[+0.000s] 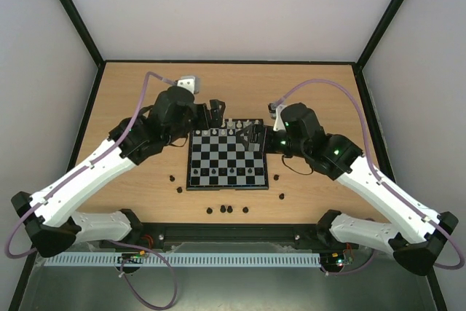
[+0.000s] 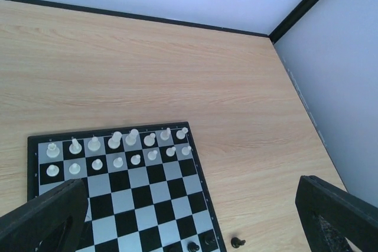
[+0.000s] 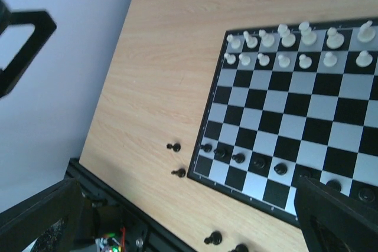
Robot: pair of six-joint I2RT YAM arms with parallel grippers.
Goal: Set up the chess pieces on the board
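Note:
The chessboard [image 1: 228, 154] lies mid-table. Two rows of white pieces [image 2: 116, 140] stand upright along its far side. A row of black pawns [image 3: 280, 169] stands on the second row from the near edge, and the nearest row looks bare where visible. Loose black pieces lie on the table, including two left of the board [image 3: 178, 173] and two to its right [image 2: 237, 242]. My left gripper [image 1: 217, 113] is open above the board's far edge, nothing between its fingers. Over the board's right half hangs my right gripper [image 1: 252, 136], open and empty, hiding some squares and pieces.
Several more black pieces [image 1: 226, 209] lie between the board and the table's front edge. Behind the board the wooden table [image 1: 291, 78] is clear. Both grippers are close together over the board.

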